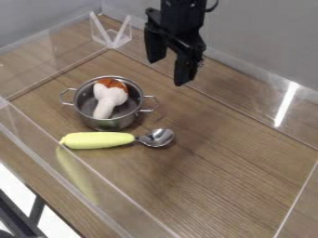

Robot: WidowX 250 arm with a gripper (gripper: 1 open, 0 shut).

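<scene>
My black gripper (172,58) hangs above the back of the wooden table, open, with nothing seen between its fingers. Below and to the left, a steel pot (129,112) holds a white object (106,101) with an orange top. In front of the pot lies a metal spoon (156,138) with a yellow handle.
A small clear plastic piece (110,37) stands at the back left. Clear side walls bound the table (230,167). The right and front right of the tabletop are free.
</scene>
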